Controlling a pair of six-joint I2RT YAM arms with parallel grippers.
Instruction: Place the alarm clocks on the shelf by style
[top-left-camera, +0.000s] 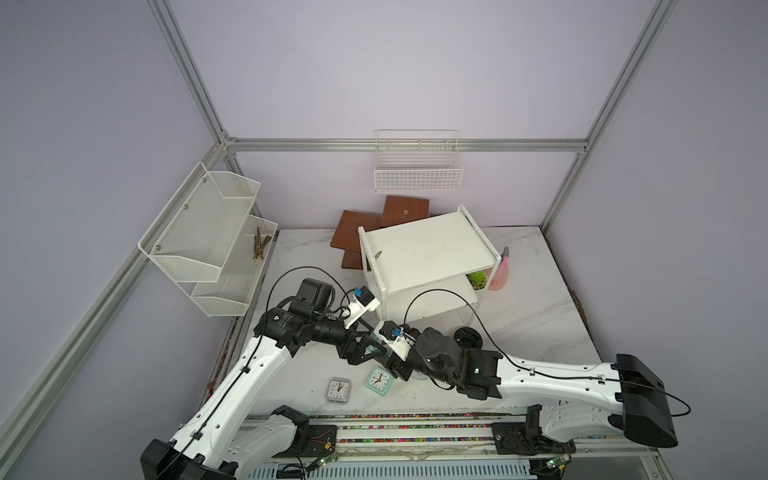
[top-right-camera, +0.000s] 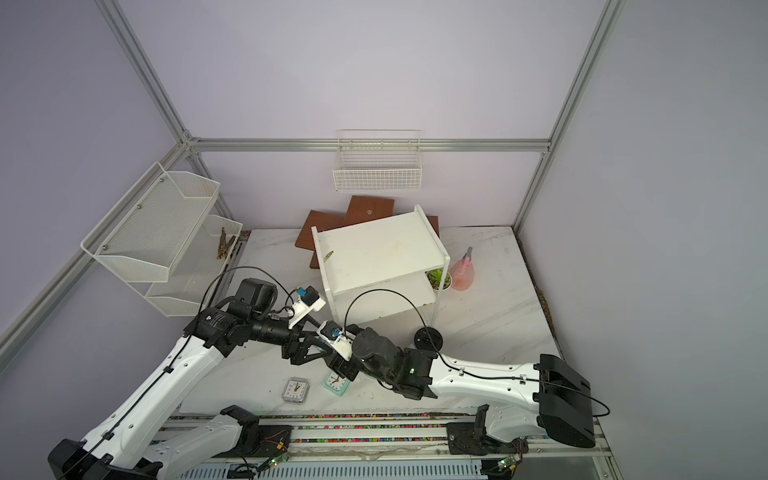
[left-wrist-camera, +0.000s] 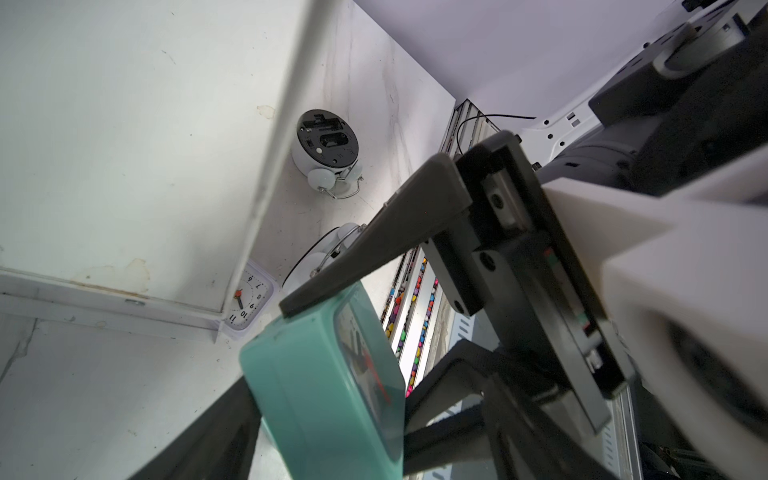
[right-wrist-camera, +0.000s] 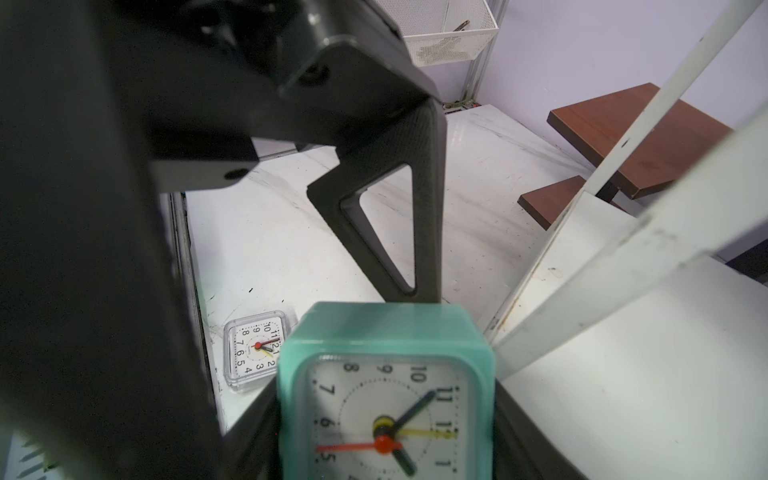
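A teal square clock (right-wrist-camera: 388, 416) is held up in front of the white shelf (top-left-camera: 432, 248), between both grippers. My right gripper is shut on it; one of its dark fingers (left-wrist-camera: 384, 232) lies along the clock's top edge in the left wrist view. Around the same clock, my left gripper stands part open, with a gap on its right side. On the table lie a second teal clock (top-left-camera: 379, 381) and a clear-rimmed square clock (top-left-camera: 338, 389). A round clock (left-wrist-camera: 328, 148) shows its black back; another round clock (left-wrist-camera: 320, 256) is partly hidden.
A pale square clock (left-wrist-camera: 249, 300) lies near the shelf's edge. Brown boards (top-left-camera: 356, 230) are behind the shelf, and a pink bottle (top-left-camera: 499, 272) stands to its right. Mesh baskets (top-left-camera: 212, 232) hang at left. The right side of the table is clear.
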